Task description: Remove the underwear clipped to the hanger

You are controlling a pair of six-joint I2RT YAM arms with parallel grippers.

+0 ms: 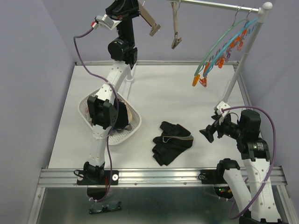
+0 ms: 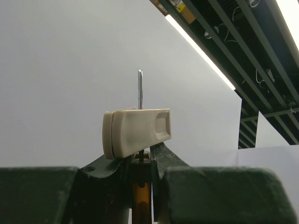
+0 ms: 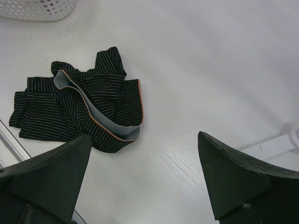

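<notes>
The black striped underwear (image 1: 163,153) lies loosely folded on the white table, clear of any clip; its light waistband lining shows in the right wrist view. A beige hanger clip (image 2: 142,130) with a metal rod through it fills the middle of the left wrist view. Below it my left gripper is closed on the clip's lower part, though the contact is partly hidden. Over the table's right side, my right gripper (image 1: 212,133) stands open, the underwear (image 3: 60,112) lying apart, beyond its fingers and to the left.
A white basket (image 1: 135,122) with dark cloth stands under the left arm. Beige clip pieces (image 1: 175,28) hang from the white rail (image 1: 219,5). Green and blue hangers (image 1: 232,42) with orange clips hang at the right post (image 1: 243,63). The table's middle back is bare.
</notes>
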